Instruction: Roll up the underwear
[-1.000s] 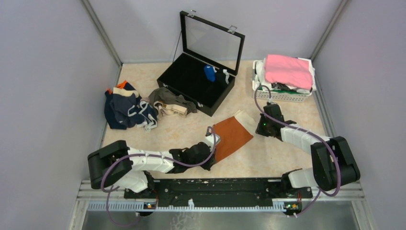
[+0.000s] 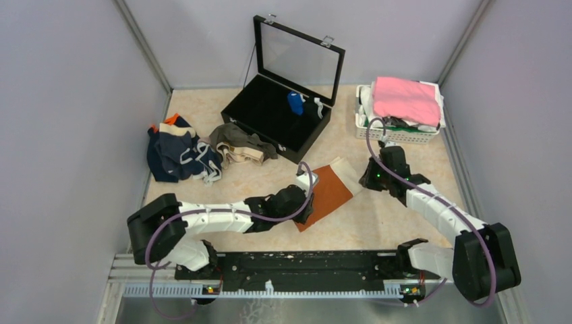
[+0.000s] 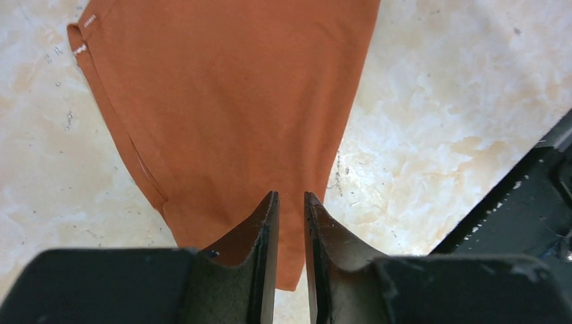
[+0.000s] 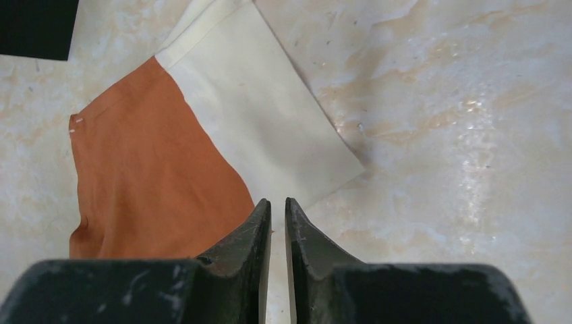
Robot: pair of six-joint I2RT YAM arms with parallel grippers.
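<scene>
The underwear lies folded into a long flat strip, rust-brown with a cream band at its right end. Over its near left part hovers my left gripper, its fingertips a narrow gap apart with only brown cloth visible beneath. At the cream end, my right gripper is above the near corner, its fingers likewise slightly parted and nothing seen between them. From above, the left arm hides part of the brown cloth. A small fold runs along one side of it in the left wrist view.
An open black case with a blue item inside stands behind. Dark clothes and a grey-brown garment lie at the left. A white basket holds laundry at the back right. Table in front is clear.
The left gripper has moved right and away from the table's front edge, now over the brown cloth. The right gripper has shifted slightly; the cloth's cream end lies a little nearer the front right.
</scene>
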